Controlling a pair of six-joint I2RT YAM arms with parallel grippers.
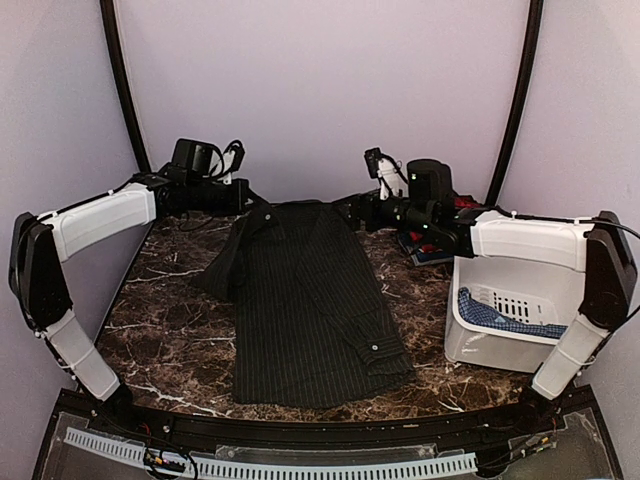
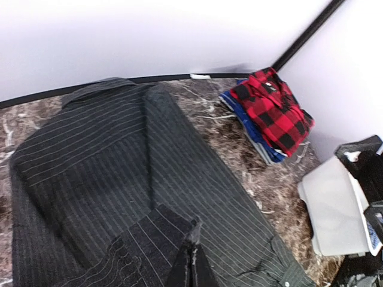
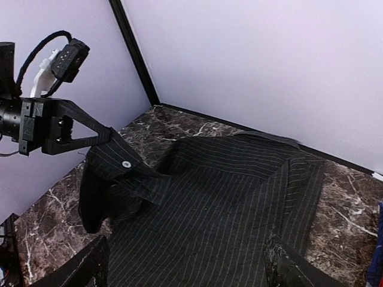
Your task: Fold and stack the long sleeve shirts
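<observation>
A dark pinstriped long sleeve shirt (image 1: 300, 330) lies spread on the marble table, one sleeve folded down along its right side. My left gripper (image 1: 250, 197) is shut on a bit of the shirt's left sleeve (image 3: 111, 167), lifting it so that it hangs off the table in the right wrist view. My right gripper (image 1: 358, 208) hovers over the shirt's upper right, its fingers (image 3: 81, 263) apart with nothing seen held between them.
A stack of folded clothes (image 2: 269, 107), red plaid on top, sits at the back right. A white basket (image 1: 505, 345) holding blue checked cloth (image 1: 500, 318) stands at the right. Bare marble lies left of the shirt.
</observation>
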